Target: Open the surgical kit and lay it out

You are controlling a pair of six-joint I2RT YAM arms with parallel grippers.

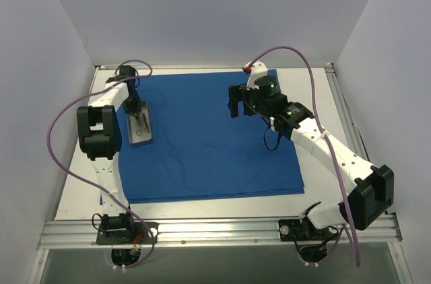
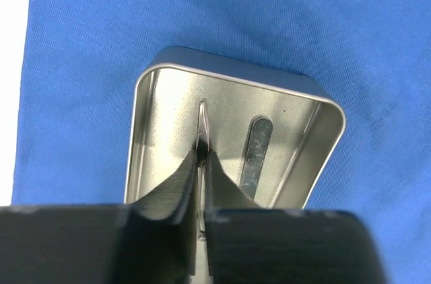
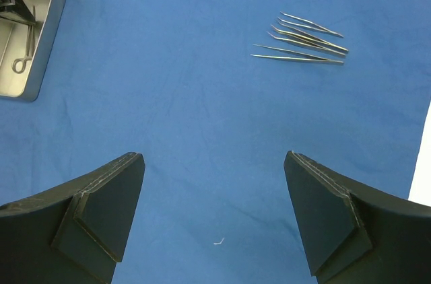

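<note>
The metal kit tray lies on the blue cloth at the left. My left gripper is down in it, shut on a thin steel instrument standing out beyond the fingertips. Beside it in the tray lies a flat dark metal piece; scissor rings show too. Several tweezers lie side by side on the cloth in the right wrist view. My right gripper hangs above the cloth at the right, open, with nothing between its fingers.
The blue cloth covers most of the white table and is largely clear in the middle and front. A small pale hook-shaped item lies on it. The table's bare border and walls surround it.
</note>
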